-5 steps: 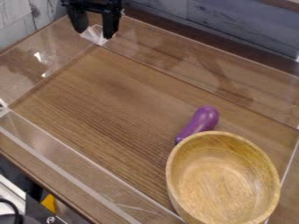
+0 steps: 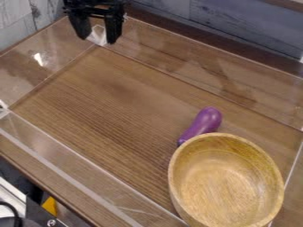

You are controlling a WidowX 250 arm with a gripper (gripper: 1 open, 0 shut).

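Observation:
A purple eggplant (image 2: 201,124) lies on the wooden table (image 2: 112,115) at the right, just above a large round wooden bowl (image 2: 225,182) at the bottom right. My dark gripper (image 2: 97,30) is at the top left over the far end of the table, well away from both, with its two fingers apart and nothing seen between them.
The middle and left of the table are clear. Walls run along the back and upper left edges. Some dark and yellow items show beyond the table's edge at the bottom left.
My gripper has come down slightly, away from the top of the view. The eggplant and bowl have not moved.

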